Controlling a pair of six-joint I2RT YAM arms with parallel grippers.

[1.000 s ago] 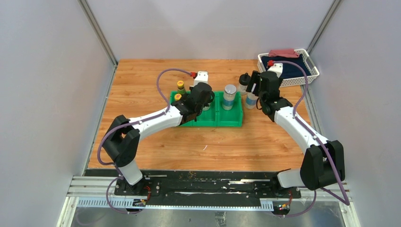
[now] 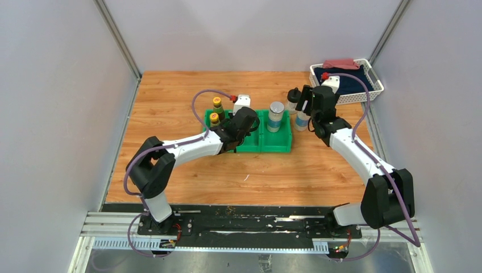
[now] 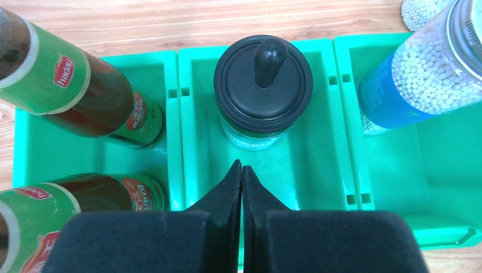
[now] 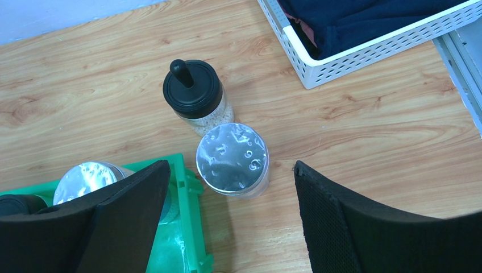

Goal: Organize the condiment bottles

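Note:
A green tray (image 2: pixel 274 147) has three compartments: two green-labelled bottles (image 3: pixel 85 96) on the left, a black-lidded jar (image 3: pixel 262 85) in the middle, a silver-lidded jar (image 2: pixel 275 119) on the right. My left gripper is shut, nothing between its fingers, over the middle compartment in front of the black-lidded jar. Outside the tray's right end stand another black-lidded shaker (image 4: pixel 193 91) and a silver-lidded jar (image 4: pixel 233 159). My right gripper is open above the silver-lidded jar, its fingers either side of it in the right wrist view.
A white perforated basket (image 2: pixel 347 98) holding dark and pink cloth is at the back right. The table's front and left areas are clear.
My left arm has shifted slightly forward and rightward, toward the table's front, over the tray. The right arm looks unchanged.

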